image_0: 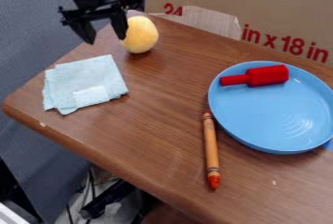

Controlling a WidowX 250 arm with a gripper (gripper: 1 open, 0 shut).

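The black gripper (pixel 104 31) hangs at the upper left of the camera view, open, its fingers apart above the table's back left. Just right of it a pale yellow round object (pixel 142 37) sits on the table. A folded light blue cloth (pixel 77 83) lies below the gripper at the table's left. An orange crayon (pixel 211 153) lies near the front, beside a blue plate (pixel 274 121). A red cylindrical object (pixel 260 76) with a handle rests on the plate's back part.
A cardboard box (pixel 247 4) stands along the back. The wooden table (pixel 130 140) is clear in the middle and front left. Its left edge drops to a grey area with clutter below.
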